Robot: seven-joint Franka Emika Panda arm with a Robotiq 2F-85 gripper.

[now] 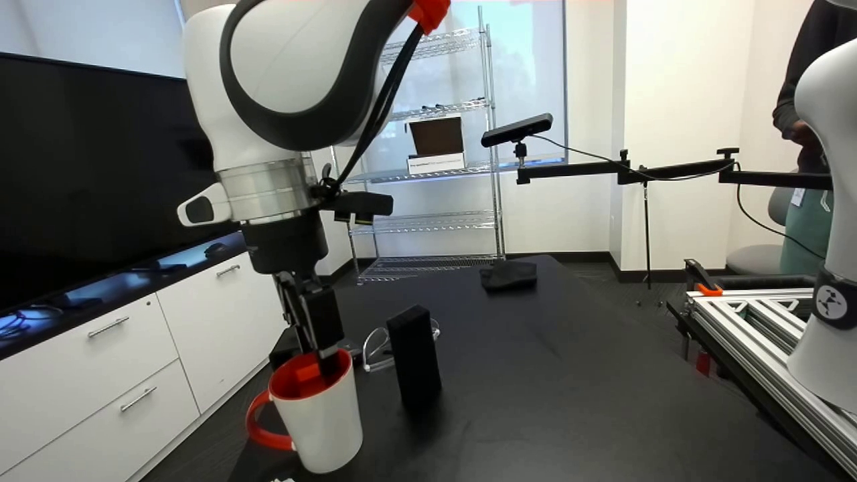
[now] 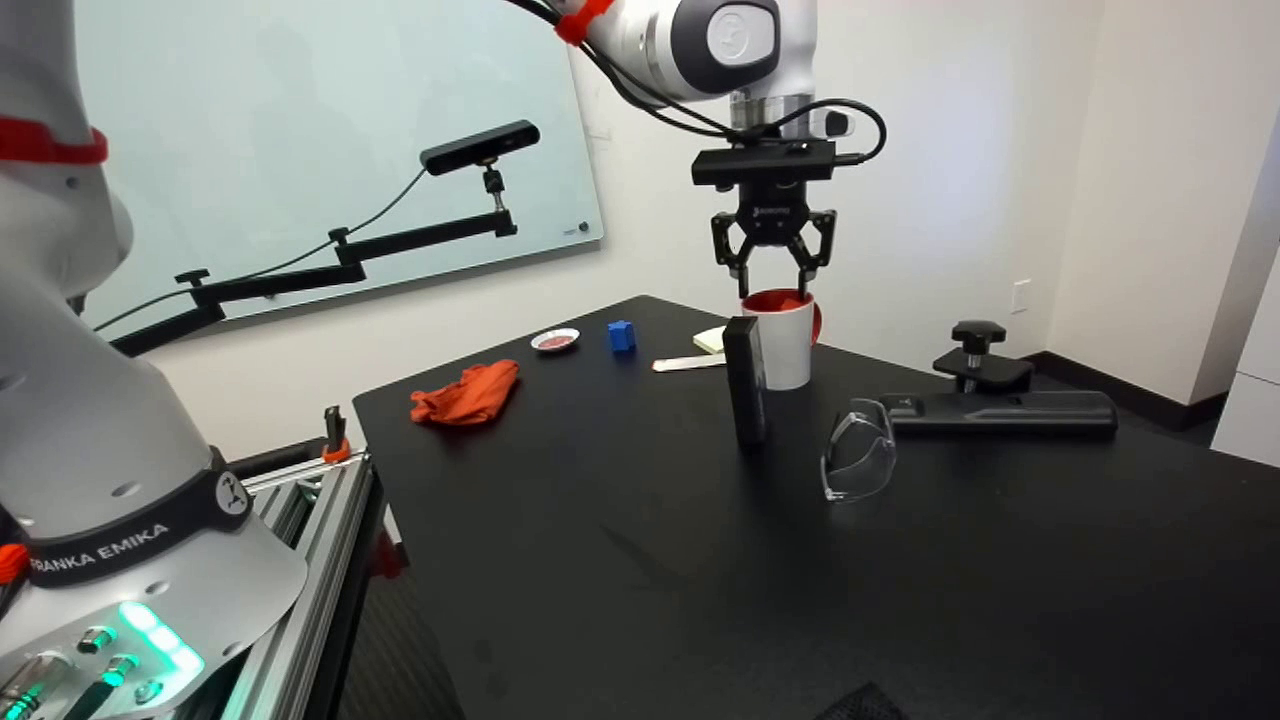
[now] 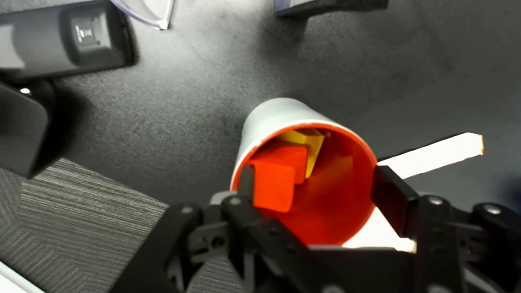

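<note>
A white mug (image 2: 786,348) with a red inside and red handle (image 1: 263,426) stands upright near the table's edge. Inside it, the wrist view shows red blocks (image 3: 274,187) against one wall, with a yellow piece (image 3: 314,146) beside them. Directly over the mouth is my gripper (image 2: 774,295), pointing down. Its fingers are well apart, with one fingertip (image 3: 247,181) next to the red block and the other (image 3: 390,193) at the opposite rim. Nothing is clamped between them. How deep the tips reach cannot be told exactly.
Close to the mug stands an upright black box (image 2: 745,382), with clear glasses (image 2: 859,450) nearby. A black device (image 2: 1002,412), white strip (image 2: 689,362), blue block (image 2: 620,336), small dish (image 2: 554,341) and orange cloth (image 2: 465,394) also lie around. The table's middle is bare.
</note>
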